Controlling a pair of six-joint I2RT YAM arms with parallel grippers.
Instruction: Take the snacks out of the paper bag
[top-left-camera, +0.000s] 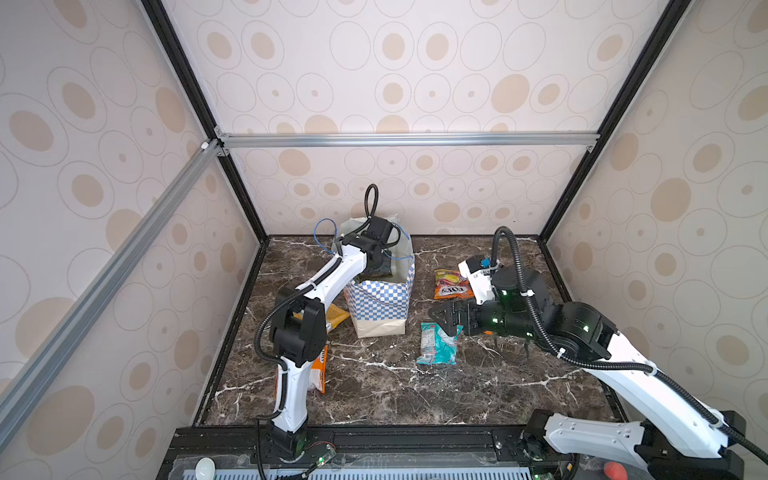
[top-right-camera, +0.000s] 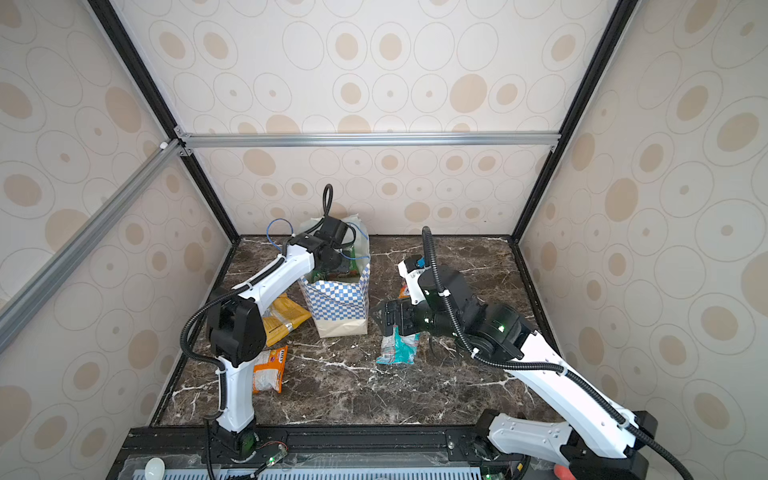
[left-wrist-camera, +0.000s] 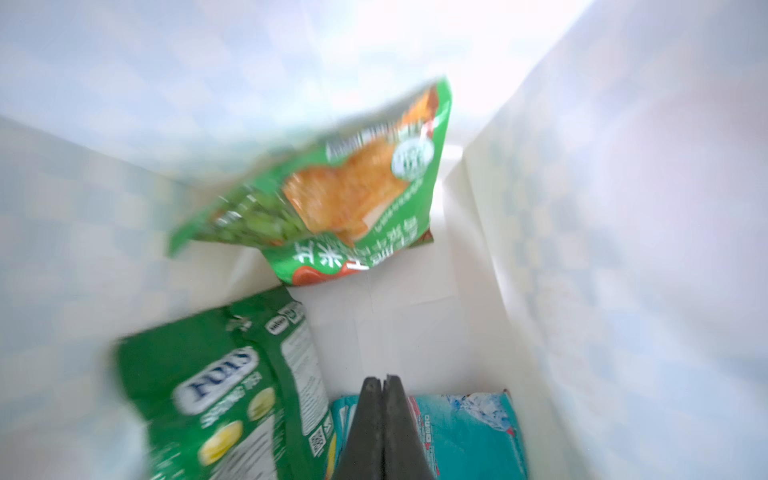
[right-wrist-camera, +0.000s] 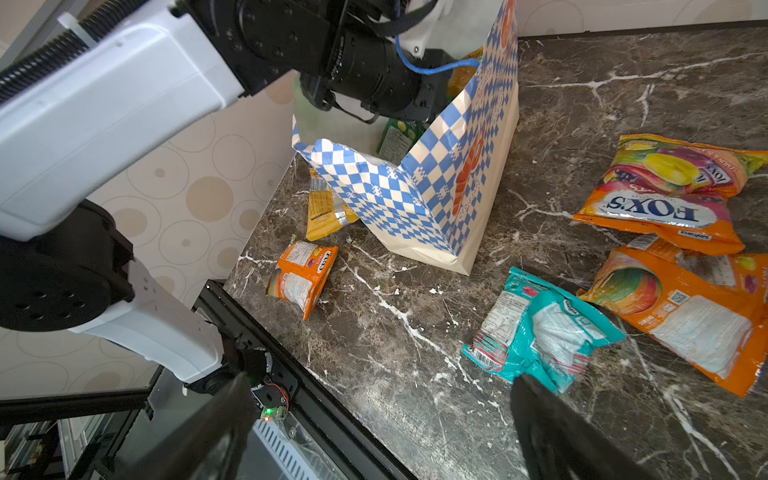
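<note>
The blue-checked paper bag (top-left-camera: 377, 304) stands upright with my left arm reaching into its mouth. Inside, the left wrist view shows a bright green packet (left-wrist-camera: 352, 192) leaning on the wall, a dark green packet (left-wrist-camera: 216, 392) at the left, and a teal packet (left-wrist-camera: 472, 432) low on the floor. My left gripper is shut, its fingertips together with nothing between them. The teal packet lies beyond and outside them. On the right, my right gripper hangs over the table with its fingers wide apart and empty.
On the table lie another teal packet (right-wrist-camera: 544, 328), two orange packets at the right, one of them a FOX'S packet (right-wrist-camera: 672, 192), a small orange packet (right-wrist-camera: 302, 276) and a yellow packet (top-right-camera: 284, 320) left of the bag. The front middle is clear.
</note>
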